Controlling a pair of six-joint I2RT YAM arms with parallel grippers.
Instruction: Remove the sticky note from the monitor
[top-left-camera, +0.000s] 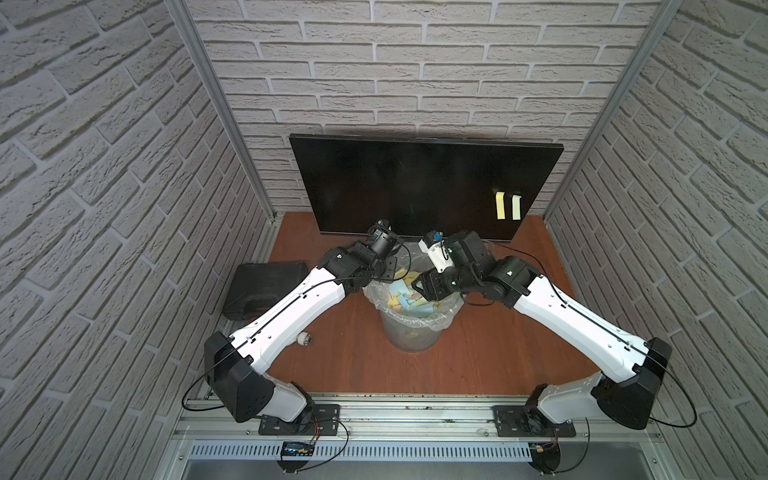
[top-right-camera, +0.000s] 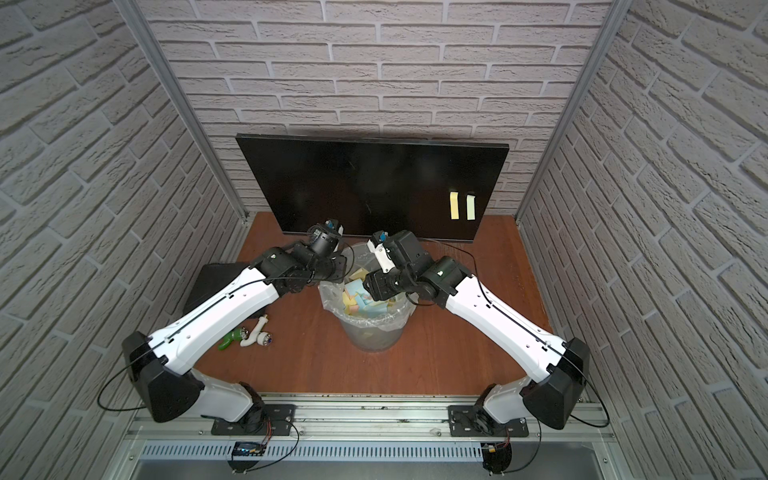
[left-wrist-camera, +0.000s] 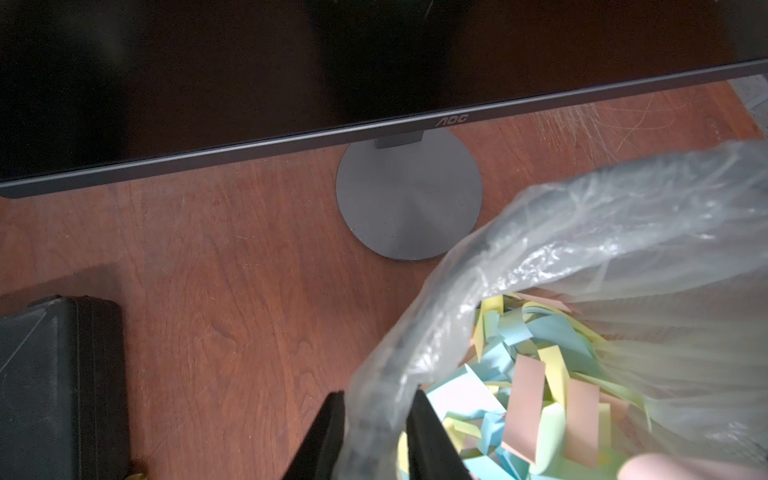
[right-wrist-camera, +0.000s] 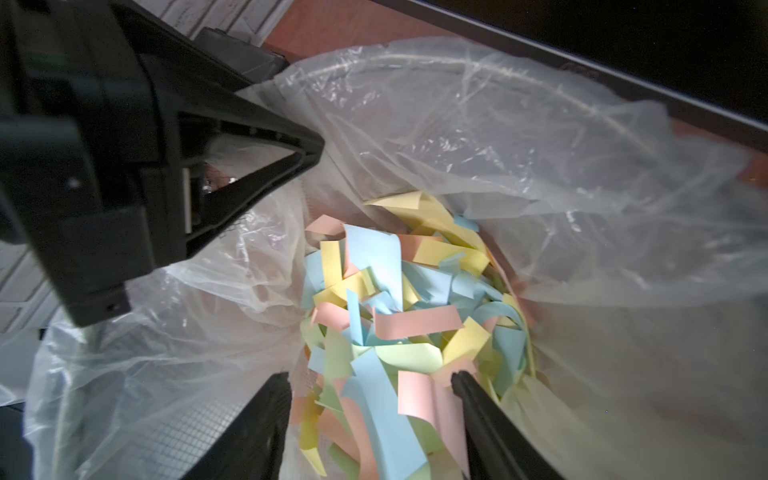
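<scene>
The black monitor stands at the back with two pale sticky-note strips, a yellow one and a lighter one, on its right side. A bag-lined bin stands in front, full of coloured paper strips. My left gripper is shut on the clear bag's rim at the bin's left. My right gripper is part open over the bin's inside, its fingers pointing at the strips; I see nothing clearly held in it.
A black case lies at the left, with small green and white objects near it. The table is clear at the right. Both arms are close together over the bin.
</scene>
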